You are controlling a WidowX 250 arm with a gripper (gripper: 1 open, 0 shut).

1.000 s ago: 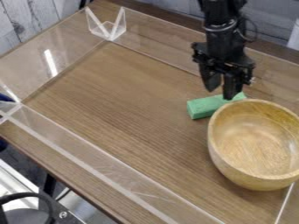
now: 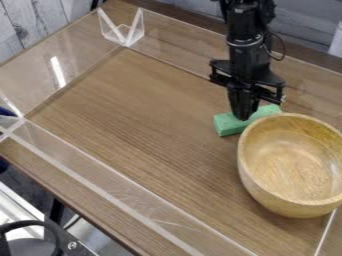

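The black gripper [image 2: 243, 108] reaches down from the top right over a green block [image 2: 235, 125], its tips just above or at the block's upper edge; whether they touch it I cannot tell. The fingers look close together, with nothing visible between them. The green block lies on the wooden table [image 2: 120, 130], partly behind a large tan bowl [image 2: 287, 165] at the lower right.
A clear plastic piece [image 2: 123, 30] stands at the back left. Black cables [image 2: 30, 238] lie at the lower left edge. The middle and left of the table are clear.
The gripper has come slightly lower and to the left over the green block. The block and bowl look unmoved.
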